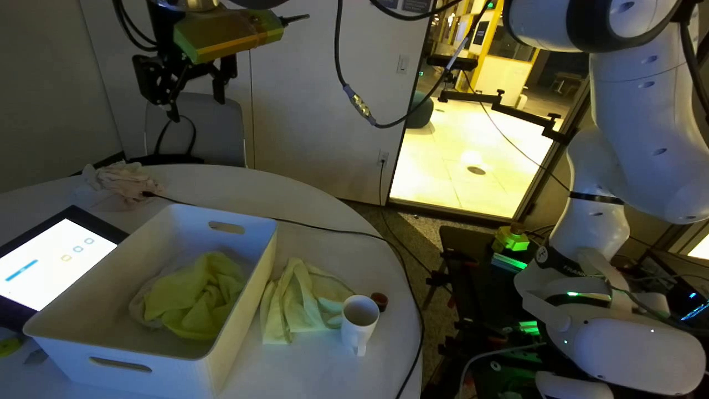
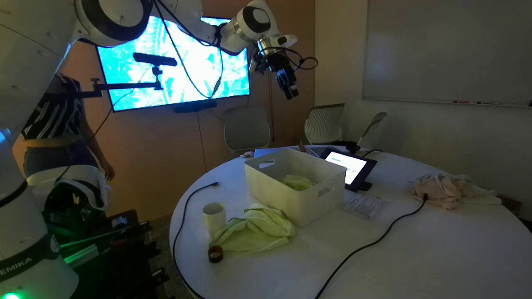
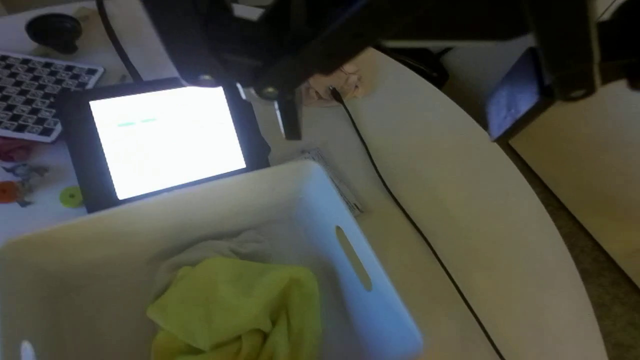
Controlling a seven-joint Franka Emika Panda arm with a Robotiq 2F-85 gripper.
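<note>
My gripper (image 1: pixel 197 106) is high above the table, its fingers apart with nothing between them. In the wrist view the two dark fingers (image 3: pixel 289 120) are spread wide. A yellow-green cloth (image 1: pixel 196 292) lies crumpled inside the white bin (image 1: pixel 242 299), well below the gripper. Beneath it, a greyish-white cloth (image 3: pixel 240 245) partly shows. Outside the bin a second, paler yellow-green cloth (image 1: pixel 299 299) rests on the table, beside a white mug (image 1: pixel 359 319).
A brown ring-shaped object (image 2: pixel 215 254) sits near the mug. Beside the bin stands a lit tablet (image 3: pixel 168 141). A pinkish cloth (image 2: pixel 437 190) lies farther along the table, and a black cable (image 2: pixel 369 244) crosses a bare stretch.
</note>
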